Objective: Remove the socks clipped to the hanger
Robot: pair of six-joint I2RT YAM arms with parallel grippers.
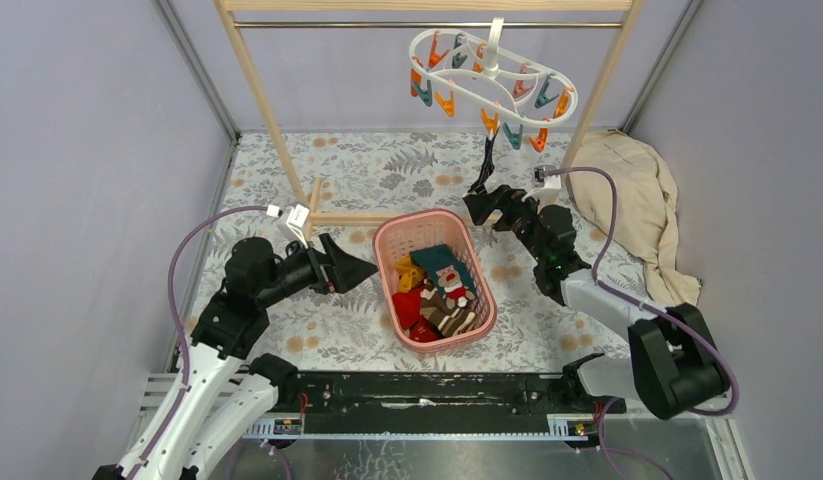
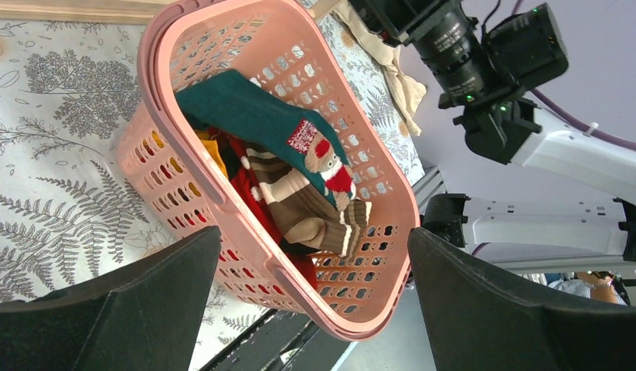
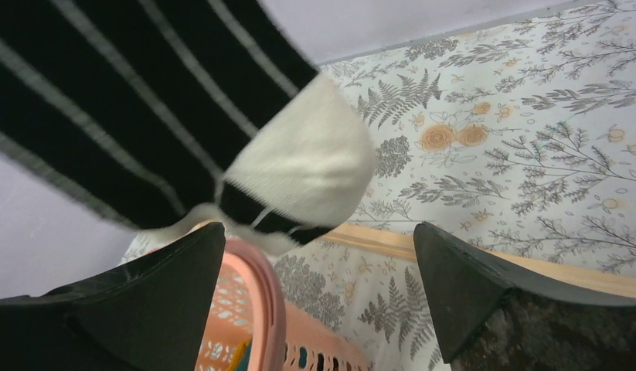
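Note:
A black sock with white stripes and a white toe hangs from an orange clip on the white oval hanger. In the right wrist view the striped sock fills the upper left, blurred and close. My right gripper is open near its lower end in the top view; nothing shows pinched between its fingers. The left gripper stands open and empty, left of the pink basket. Inside the basket lie a green sock with a reindeer, a brown striped sock and red and yellow ones.
The hanger's other clips appear bare. It hangs from the metal rail of a wooden frame. A beige cloth bag lies at the right. Patterned floor is free behind the basket.

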